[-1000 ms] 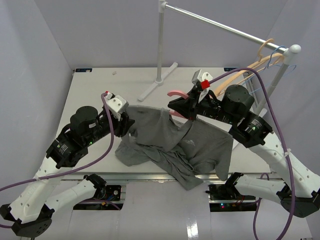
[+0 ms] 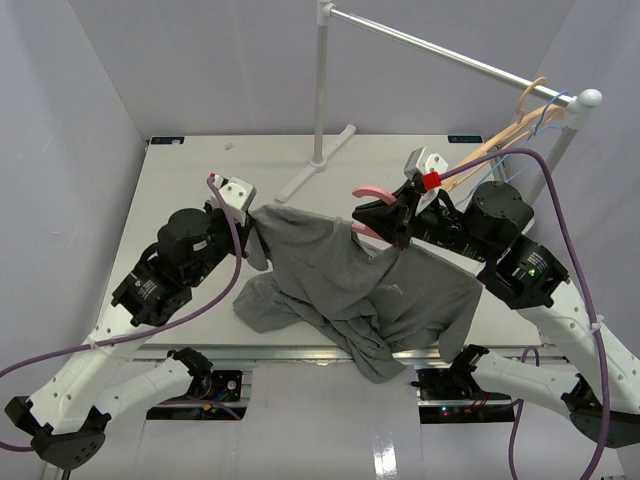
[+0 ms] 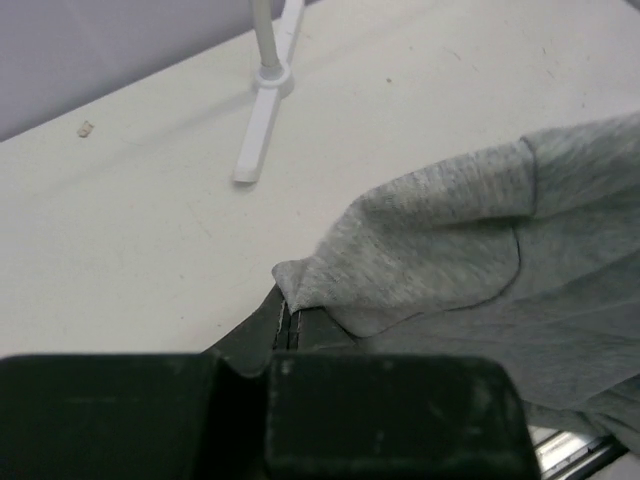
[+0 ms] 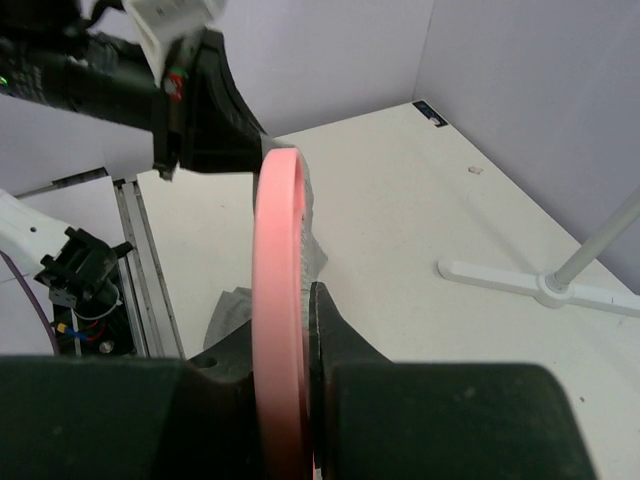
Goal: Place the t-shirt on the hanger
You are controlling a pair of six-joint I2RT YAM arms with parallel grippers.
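The grey t shirt (image 2: pixel 330 270) is lifted at its left corner and lies crumpled toward the table's front edge. My left gripper is shut on a corner of it, the fabric (image 3: pixel 430 240) rising above the fingertips. My right gripper is shut on the pink hanger (image 4: pixel 280 270), which stands upright in the right wrist view. In the top view the hanger (image 2: pixel 372 192) reaches to the raised part of the shirt. How far it sits inside the fabric is hidden.
A white rack rail (image 2: pixel 430 45) crosses the back right, with wooden and blue hangers (image 2: pixel 530 120) on its right end. The rack's foot (image 3: pixel 255 135) rests on the white table. The table's left and back are clear.
My right gripper has moved right with the hanger, and the shirt has shifted right with it. My left gripper has shifted about, now slightly higher in the top view.
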